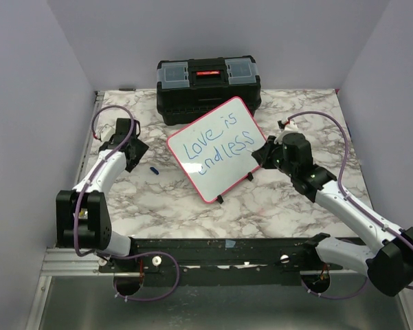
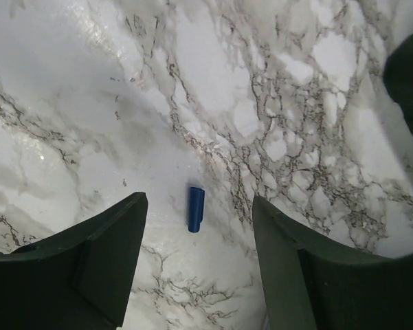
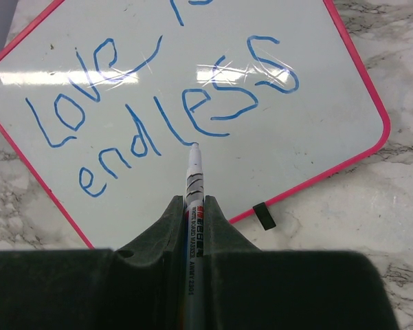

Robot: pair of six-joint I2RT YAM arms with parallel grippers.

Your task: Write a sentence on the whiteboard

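A white whiteboard with a red rim [image 1: 218, 180] lies tilted on the table, "Love is endless" written on it in blue. A slim marker [image 3: 194, 180] with its bare tip upward in the right wrist view is held in my right gripper, which is shut on it at the board's right side in the top view. On the marble table lies the small dark blue cap [image 2: 196, 209], left of the board. My left gripper stands open above the table, the cap below in the gap between its fingers, apart from both.
A black toolbox [image 1: 209, 103] stands behind the board at the back. Black clips [image 1: 220, 199] sit at the board's lower edge. Bare marble lies in front of the cap and to the board's right.
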